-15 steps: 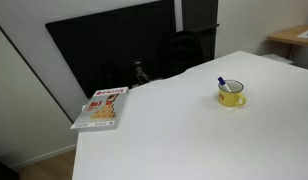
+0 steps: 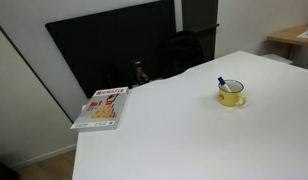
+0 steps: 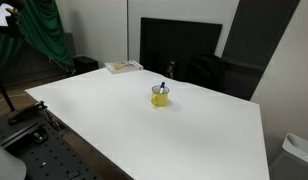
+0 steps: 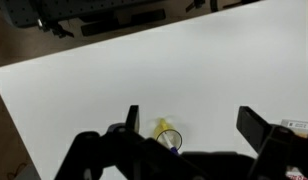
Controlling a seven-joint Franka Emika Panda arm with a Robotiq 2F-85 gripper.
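A yellow mug (image 2: 231, 98) stands upright on the white table, with a blue-capped marker (image 2: 223, 82) leaning inside it and poking over its rim. In exterior view 2 the same mug (image 3: 159, 99) is near the middle of the table. From above, the wrist view shows the mug (image 4: 166, 135) low in the picture, partly behind the gripper. My gripper is open, its two black fingers wide apart, with nothing held between them. It hangs well above the table; neither exterior view shows its fingers.
A book or magazine (image 2: 101, 109) lies at the table's edge. Most of the white table (image 3: 194, 130) is bare. A black panel (image 2: 114, 45) and dark objects stand behind it. A grey bin (image 3: 293, 158) is beyond the table's right side.
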